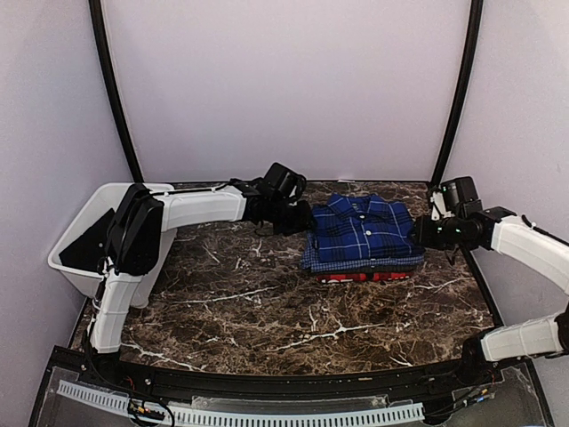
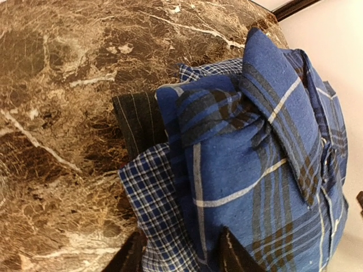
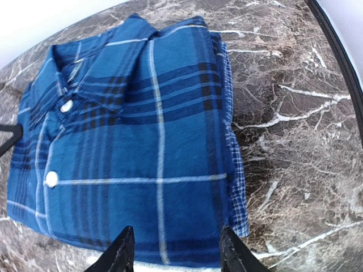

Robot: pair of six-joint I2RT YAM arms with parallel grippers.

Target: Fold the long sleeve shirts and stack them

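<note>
A folded blue plaid shirt point(image 1: 360, 233) with a collar and white buttons lies on top of a stack near the back right of the table. Under it show a small-checked blue shirt point(image 2: 156, 187), a dark striped cloth point(image 2: 138, 122) and a red layer point(image 1: 366, 277). At the stack's left edge, my left gripper is open, fingertips over the blue plaid and checked layers. On the opposite side my right gripper is open too, its fingers straddling the right front edge of the top shirt. Whether either touches the cloth, I cannot tell.
A white bin point(image 1: 116, 191) with a dark inside stands at the far left, partly behind the left arm. The marble-patterned table point(image 1: 267, 311) is clear in front of the stack and to its left. Pale walls close in the back and sides.
</note>
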